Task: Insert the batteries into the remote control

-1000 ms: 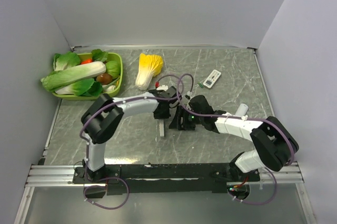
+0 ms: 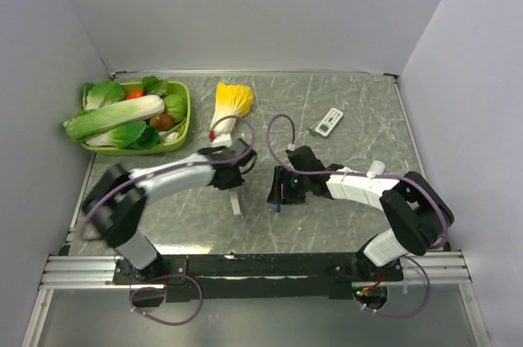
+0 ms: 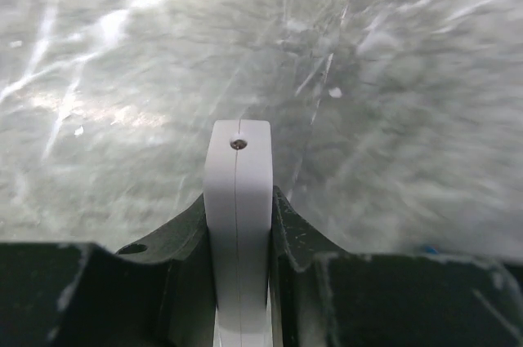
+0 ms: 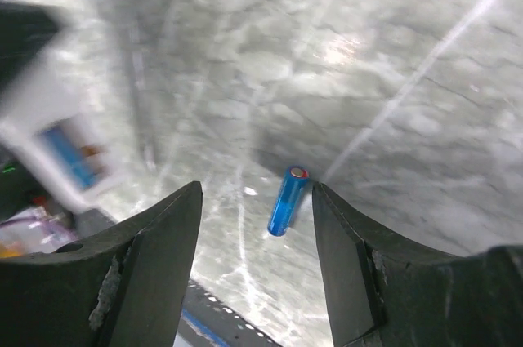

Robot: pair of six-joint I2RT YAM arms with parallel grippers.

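My left gripper [image 2: 232,175] holds the white remote [image 3: 238,208] upright in its shut fingers, at mid-table. In the right wrist view the remote [image 4: 49,151] shows blurred at the left, with a blue battery visible in it. A loose blue battery [image 4: 288,200] lies on the marble table between the fingers of my open right gripper; it also shows in the top view [image 2: 278,209].
A green basket of vegetables [image 2: 180,94] stands at the back left, with a yellow cabbage [image 2: 233,102] beside it. Another white remote [image 2: 328,122] lies at the back right, and a white cylinder [image 2: 377,166] at the right.
My left gripper has moved left with the remote, away from the right gripper. The right gripper has shifted slightly, staying over the loose battery.
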